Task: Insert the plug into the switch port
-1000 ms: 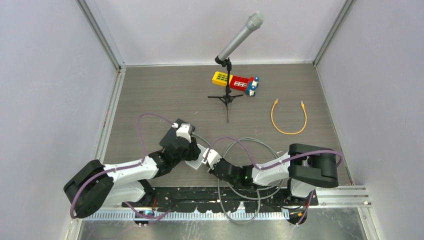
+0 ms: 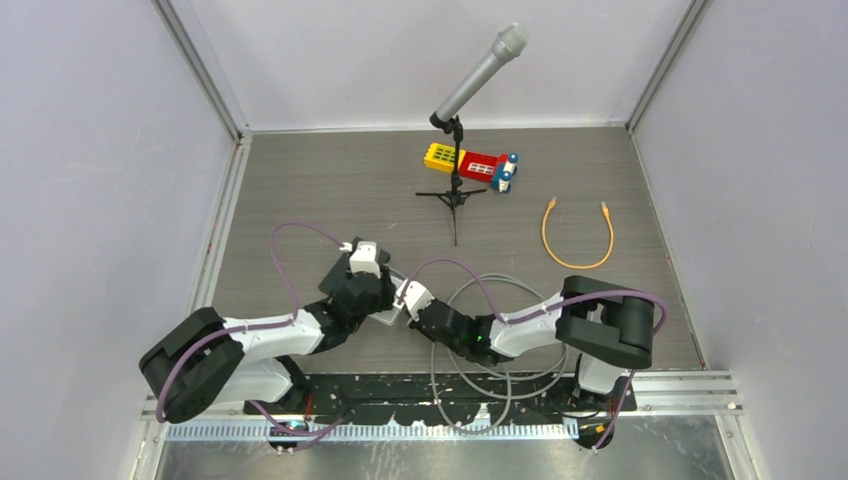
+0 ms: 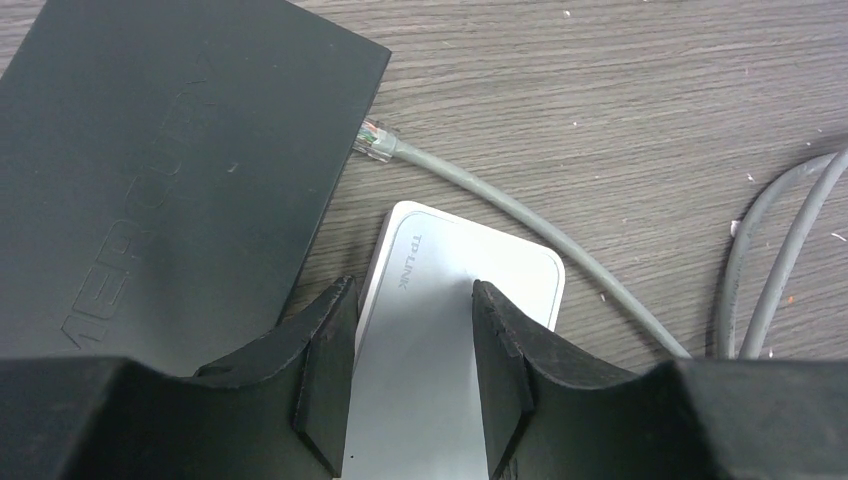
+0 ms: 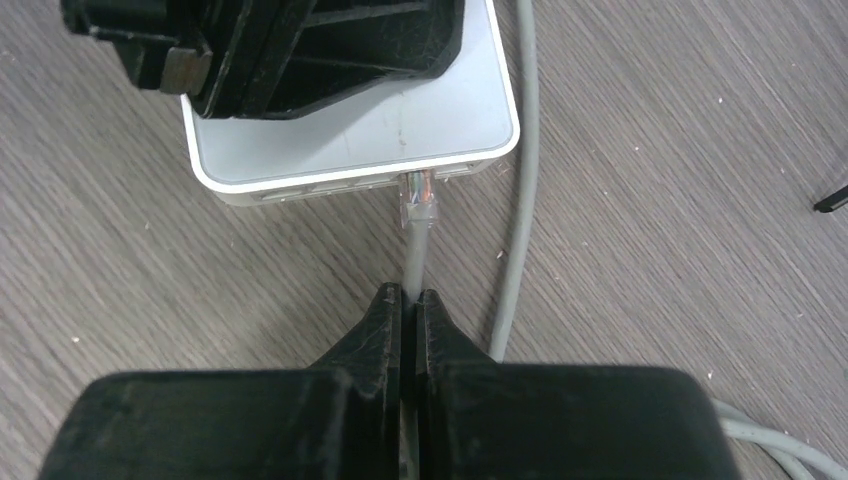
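The white TP-LINK switch (image 3: 430, 270) is under my left gripper, which has a finger over its top. In the right wrist view the switch (image 4: 350, 140) shows its port side facing my right gripper. That gripper is shut on the grey cable, just behind its clear plug (image 4: 418, 200). The plug lines up with the switch's edge, its front end at a port near one corner; how deep it sits is hard to tell. At the cable's other end, a second clear plug (image 3: 376, 140) lies on the table beside the black box.
A black box (image 3: 170, 180) lies close beside the switch. Loops of grey cable (image 2: 520, 280) spread right of the switch, partly under my right arm. Farther off are a yellow cable (image 2: 575, 265), a microphone stand (image 2: 455, 190) and toy blocks (image 2: 480, 166).
My right gripper has moved a little left and up in the top view, closer to the switch. The left gripper has shifted slightly the same way.
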